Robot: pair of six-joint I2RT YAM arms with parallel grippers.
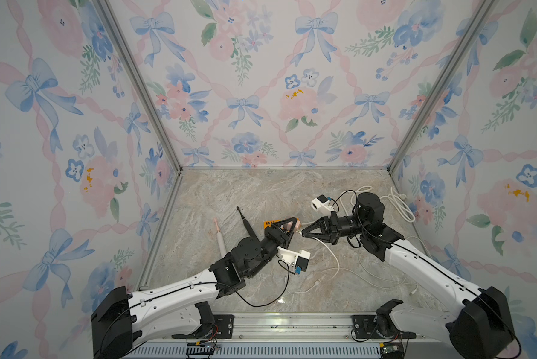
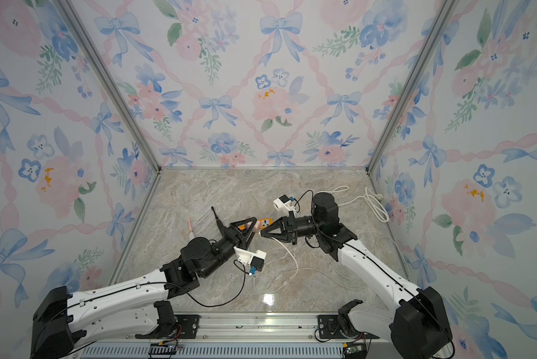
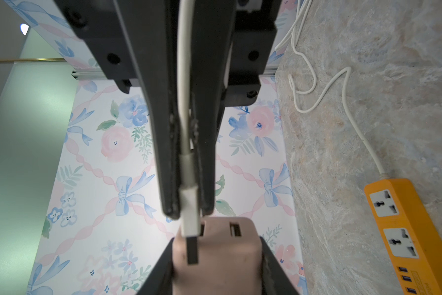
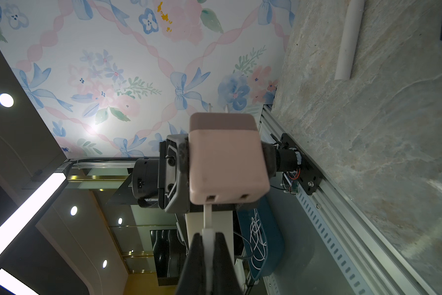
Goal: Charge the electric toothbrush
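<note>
My left gripper (image 1: 289, 226) holds a pink charger block (image 4: 228, 159), seen close in both wrist views. My right gripper is shut on the white cable (image 3: 185, 83) near its plug (image 3: 189, 211), whose end is at the charger's port face. I cannot tell how far in it sits. An orange power strip (image 3: 410, 231) lies on the table below. A pink toothbrush (image 1: 220, 239) and a dark toothbrush (image 1: 245, 220) lie at the left of the table.
Loose white cable (image 1: 403, 206) coils at the back right and runs across the table. The back left of the marble table (image 1: 208, 185) is clear. Patterned walls enclose three sides.
</note>
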